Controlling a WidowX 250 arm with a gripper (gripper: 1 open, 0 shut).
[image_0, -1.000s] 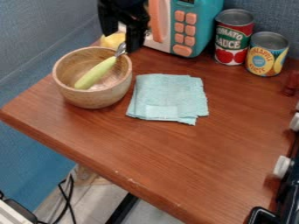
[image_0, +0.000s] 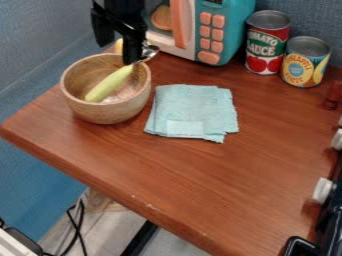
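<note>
My black gripper (image_0: 131, 45) is at the top left, over the back of a wooden bowl (image_0: 83, 101). A pale green-yellow elongated item (image_0: 110, 83) lies in the bowl, and a silver spoon-like utensil (image_0: 147, 53) sticks up behind it near the gripper. A yellow object (image_0: 119, 47) is partly hidden behind the gripper. I cannot tell whether the fingers are open or shut, or whether they hold anything.
A folded light-blue cloth (image_0: 191, 115) lies mid-table. A teal toy microwave (image_0: 211, 35), a tomato sauce can (image_0: 266, 45) and a yellow can (image_0: 305, 65) stand at the back. A black appliance (image_0: 321, 220) is at the right. The front of the wooden table (image_0: 201, 180) is clear.
Over the last second my gripper has shifted left, from beside the microwave's front to above the bowl's back. The bowl, cloth and cans look unmoved.
</note>
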